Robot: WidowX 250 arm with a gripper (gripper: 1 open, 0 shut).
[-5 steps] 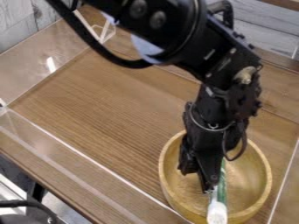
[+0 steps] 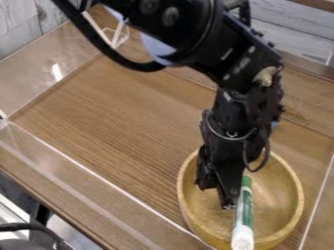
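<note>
My black gripper (image 2: 225,187) reaches down from the top into a yellow bowl (image 2: 194,210) at the lower right of the camera view. Its fingertips are inside the bowl, beside a white tube with a green label (image 2: 243,233) that lies in the bowl, its near end toward the bottom edge. The fingers look close together, but the dark parts overlap, so I cannot see clearly what, if anything, is between them. The tube's far part is partly hidden by the gripper.
The wooden tabletop (image 2: 104,127) is clear to the left of the bowl. A transparent edge strip runs along its left side, and a white wall stands at the back. A black cable sits at the bottom left corner.
My gripper has risen very slightly over the last second. The bowl and tube look almost unmoved.
</note>
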